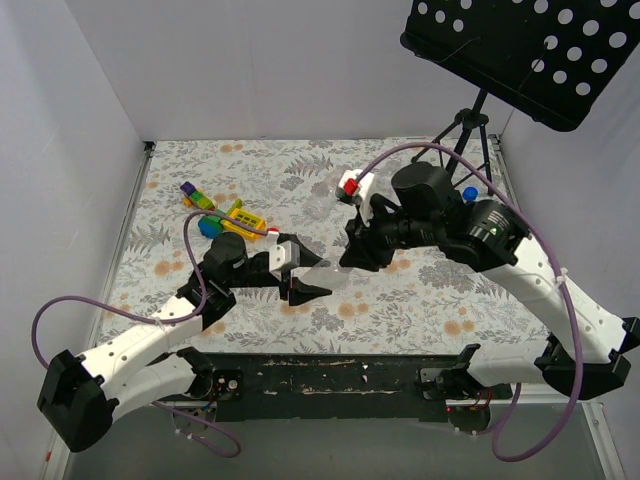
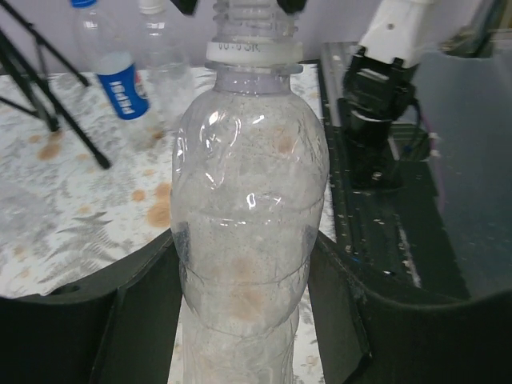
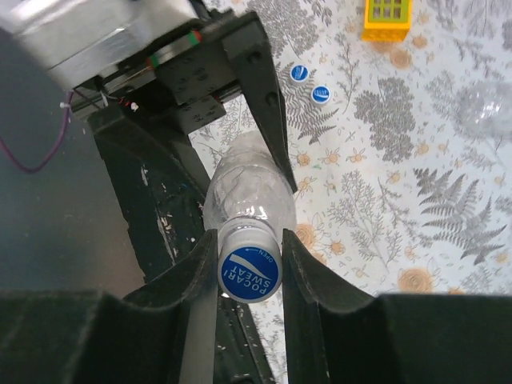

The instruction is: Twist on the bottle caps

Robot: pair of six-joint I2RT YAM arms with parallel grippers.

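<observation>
A clear plastic bottle (image 2: pixel 248 176) is held by my left gripper (image 1: pixel 318 279), which is shut on its body. In the left wrist view its threaded neck (image 2: pixel 254 20) points up out of the frame. A blue cap (image 3: pixel 250 272) with white lettering sits in line with the neck in the right wrist view; whether it is threaded on cannot be told. My right gripper is part open, its fingers (image 3: pixel 294 276) standing on either side of the cap. Dark fingertips (image 2: pixel 292 4) beside the neck also show in the left wrist view.
Two loose blue caps (image 3: pixel 321 94) lie on the patterned table, and another clear bottle (image 3: pixel 484 110) lies nearby. Two bottles, one with a blue cap and a blue label (image 2: pixel 124 92), the other with a white cap, stand near a black tripod (image 1: pixel 470 120). Toy blocks (image 1: pixel 243 220) occupy the left back.
</observation>
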